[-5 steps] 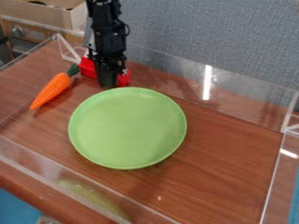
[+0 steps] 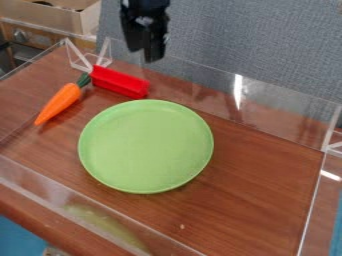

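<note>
My gripper (image 2: pixel 147 45) is raised at the top centre, dark and blurred, above and behind a red block (image 2: pixel 118 82); I see nothing held under it. The red block lies at the back left of the wooden surface, beside an orange toy carrot (image 2: pixel 60 100) with a green top. A green plate (image 2: pixel 146 146) sits in the middle of the surface.
A clear low wall (image 2: pixel 254 105) runs along the back and sides. A clear plastic bracket (image 2: pixel 80 55) stands behind the carrot, with a cardboard box (image 2: pixel 40 14) beyond. The right part of the wood is free.
My gripper has risen and moved slightly right, away from the red block, which now shows uncovered where it lies.
</note>
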